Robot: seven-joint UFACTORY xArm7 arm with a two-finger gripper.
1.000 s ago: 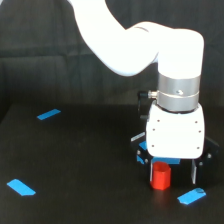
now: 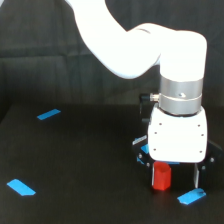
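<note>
A small red cylinder-like object [image 2: 161, 177] stands on the dark table below my white gripper body, its top partly covered by it. My gripper [image 2: 174, 182] points down with its thin dark fingers [image 2: 196, 176] apart. The red object sits toward the left side of the space between them, and a dark gap separates it from the right finger. Hardly anything of the left finger shows, so I cannot tell whether it touches the object.
Flat blue strips lie on the table: one at the far left [image 2: 48, 114], one at the near left [image 2: 20, 187] and one at the near right [image 2: 192, 196]. More blue shows behind my gripper. The middle of the table is clear.
My gripper has come down slightly and shifted a little to the right. The red object is in nearly the same place, with a bit more of its top covered.
</note>
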